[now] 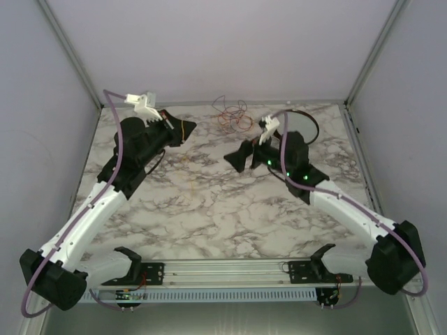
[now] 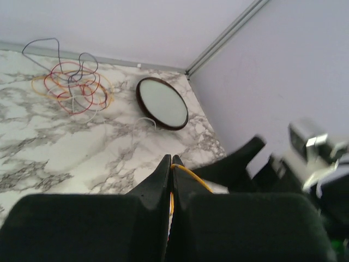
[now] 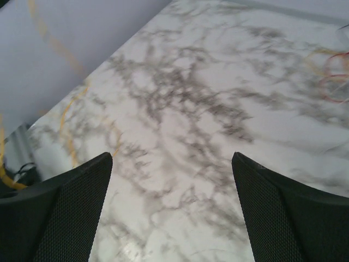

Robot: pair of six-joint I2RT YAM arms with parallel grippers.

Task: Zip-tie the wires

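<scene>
Clamped in my shut left gripper is a thin orange wire [image 2: 192, 174], which crosses over the fingertips and hangs below them. From above, that left gripper [image 1: 185, 131] is at left of centre, over the table. My right gripper [image 1: 239, 156] is just right of centre and open, nothing between its fingers. Its own wrist view shows the wide gap between the blurred-edge pads [image 3: 275, 210], with strands of the orange wire off to the left. A tangle of red, orange, purple and white wires [image 1: 235, 120] lies at the back. I cannot make out a zip tie.
A round dish with a dark rim [image 1: 314, 123] and pale inside sits at the back right, partly behind the right arm. The marble table [image 1: 202, 223] is clear in the middle and front. Walls close in the back and sides.
</scene>
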